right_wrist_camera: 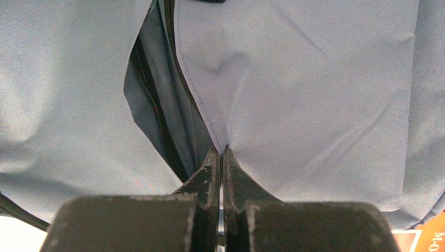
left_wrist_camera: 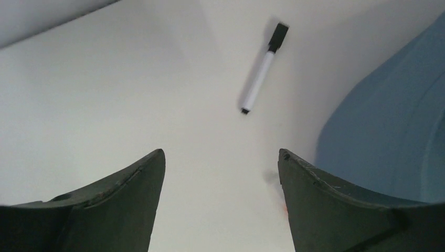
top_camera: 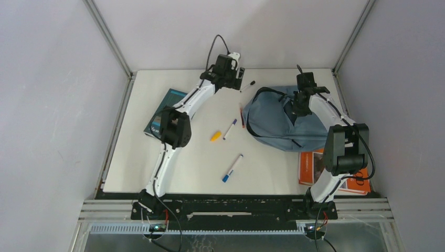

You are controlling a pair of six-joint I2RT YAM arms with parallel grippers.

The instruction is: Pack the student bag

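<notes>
The blue-grey bag lies on the right of the table, its zipped opening parted. My right gripper is shut on the bag's fabric edge at that opening. At the back of the table a white marker with a black cap lies flat. My left gripper stands open over the table just left of this marker, with only bare table between its fingers. A yellow highlighter-like item, a white pen with a blue cap and a larger blue-capped marker lie mid-table.
A dark teal book lies at the left, partly under my left arm. Orange books with glasses on them are at the front right, partly hidden by my right arm. A red pencil lies against the bag's left edge. The front left is clear.
</notes>
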